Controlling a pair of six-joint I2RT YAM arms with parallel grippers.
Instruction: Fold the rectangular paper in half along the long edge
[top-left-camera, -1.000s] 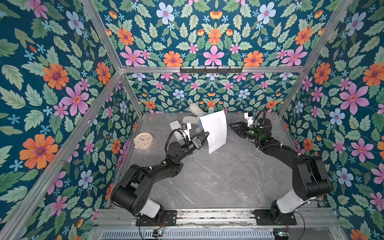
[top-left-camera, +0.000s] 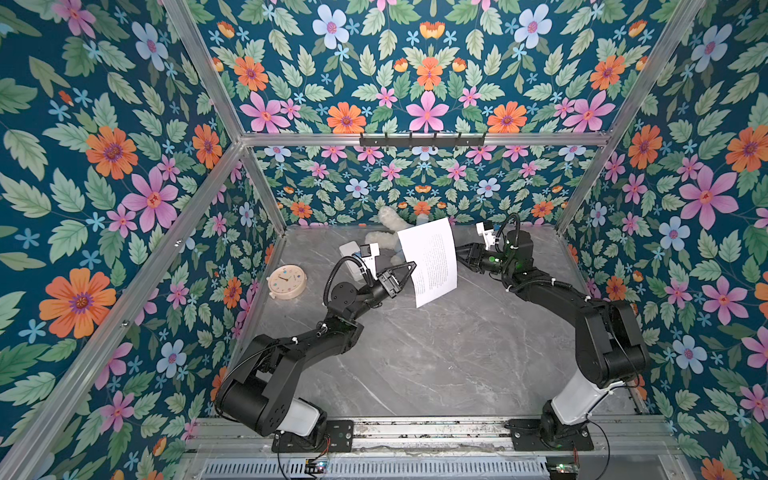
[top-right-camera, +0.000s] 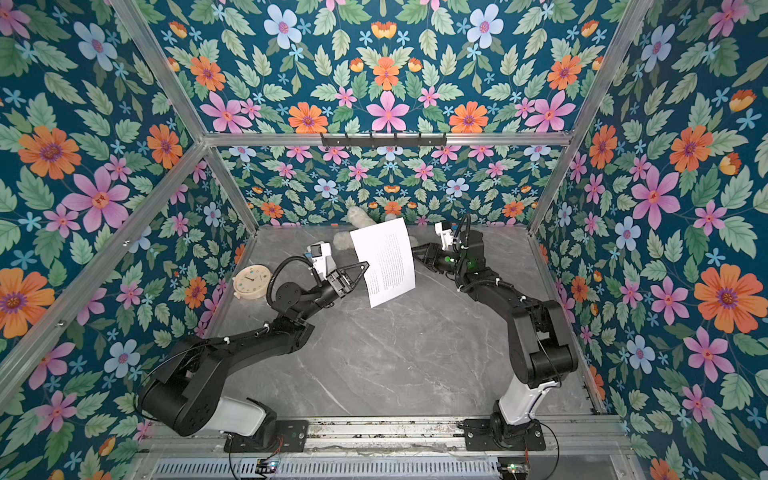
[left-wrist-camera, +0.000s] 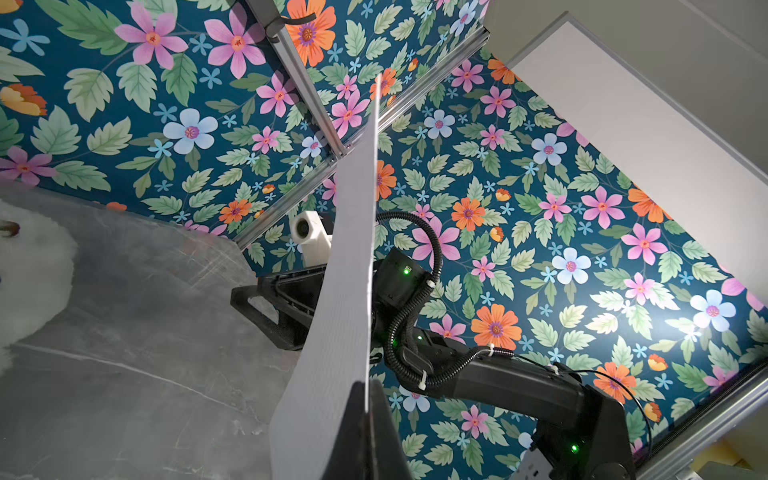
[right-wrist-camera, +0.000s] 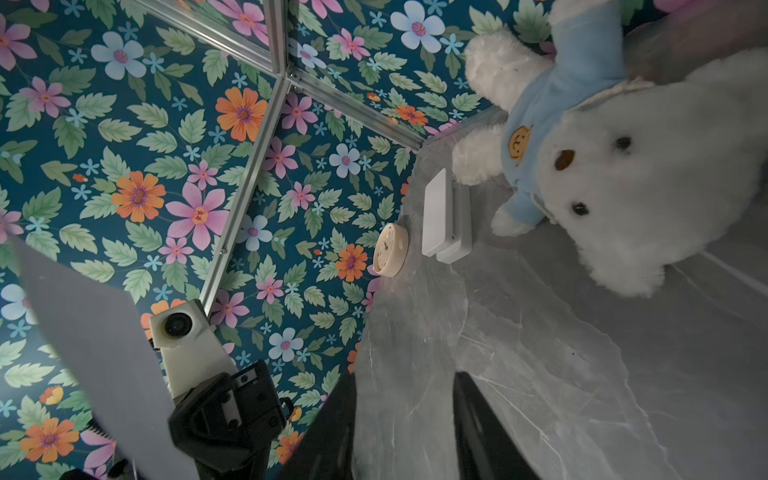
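A white printed sheet of paper (top-left-camera: 432, 260) hangs upright above the table. My left gripper is shut on its left edge; in the left wrist view the sheet rises edge-on from the fingertips. My right gripper (top-right-camera: 421, 253) is at the sheet's right side, partly hidden behind it in the top views. In the right wrist view my right gripper shows two fingers apart with nothing visible between them, and the sheet (right-wrist-camera: 96, 344) is off to the left.
A white plush bear (right-wrist-camera: 656, 176) in blue lies at the back, behind the paper. A white box (right-wrist-camera: 440, 216) and a round wooden clock (top-left-camera: 285, 280) are on the left of the table. The front middle of the table (top-left-camera: 448, 360) is clear.
My right gripper has moved left, closer to the paper's right edge. The paper has shifted and tilted slightly, while my left gripper has moved little.
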